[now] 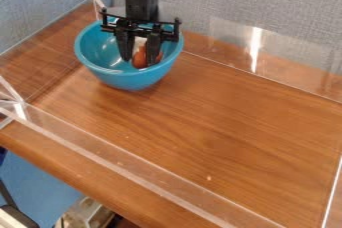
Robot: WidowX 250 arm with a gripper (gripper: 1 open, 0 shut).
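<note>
A light blue bowl (107, 70) stands near the back left of the wooden table. My black gripper (139, 50) reaches down into it from above, its fingertips inside the bowl around an orange object (142, 60), which seems to be held between them. The fingers and the bowl's rim partly hide that object, so its shape is hard to tell.
The middle and right of the table (227, 142) are bare. Clear panels edge the table, with a grey textured wall behind. Below the front left edge are a blue floor and some tan items (83, 215).
</note>
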